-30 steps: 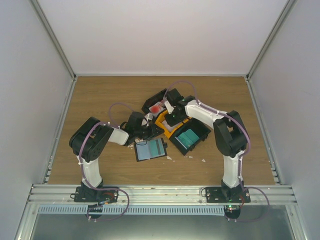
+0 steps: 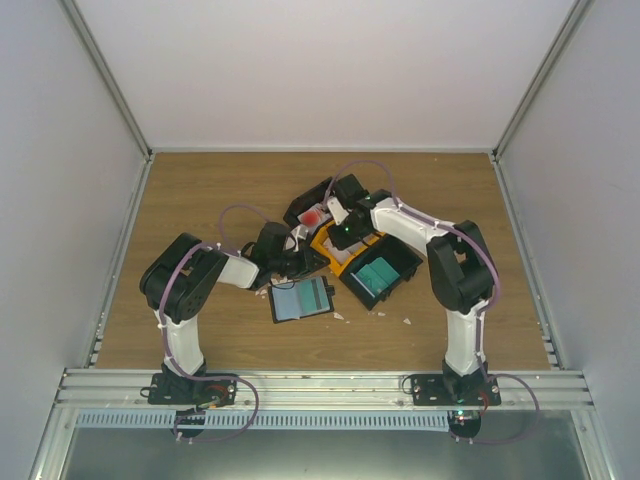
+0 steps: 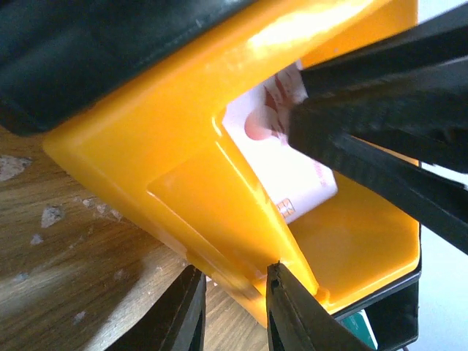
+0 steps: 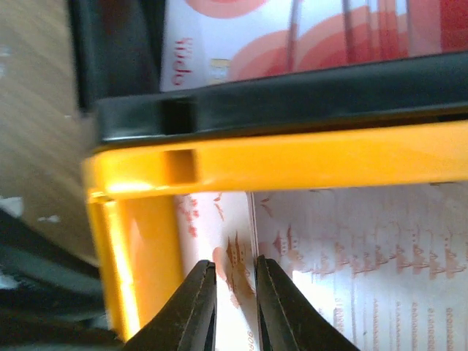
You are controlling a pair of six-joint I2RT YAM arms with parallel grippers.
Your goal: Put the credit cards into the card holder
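The yellow card holder (image 2: 330,256) sits mid-table. In the left wrist view my left gripper is shut on its near edge (image 3: 219,219); white cards (image 3: 270,168) show inside. In the right wrist view my right gripper is at a white card (image 4: 216,227) inside the holder, beside a wider patterned white card (image 4: 365,270), its fingertips on the narrower card's edge. The right gripper's black fingers also reach over the holder in the left wrist view.
Black holders with red-white cards (image 2: 308,216) and with teal cards (image 2: 377,275) flank the yellow one. A blue-teal card tray (image 2: 300,298) lies in front. The table's sides and back are clear.
The left arm looks unchanged.
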